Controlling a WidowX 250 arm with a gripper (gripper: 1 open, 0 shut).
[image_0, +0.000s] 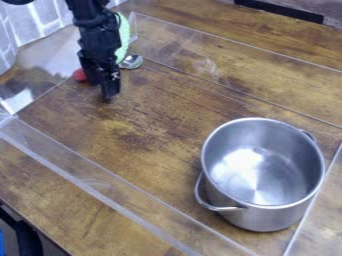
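Observation:
My black gripper hangs low over the wooden table at the upper left, its fingers pointing down. Whether it is open or shut, or has anything between its fingers, I cannot tell. Partly hidden behind it are a red-handled metal spoon and a pale green item. A large stainless steel pot with side handles stands empty at the lower right.
The middle and upper right of the wooden table are bare. Clear strips cross the surface, and a dark edge runs along the top right. A patterned cloth lies at the far upper left.

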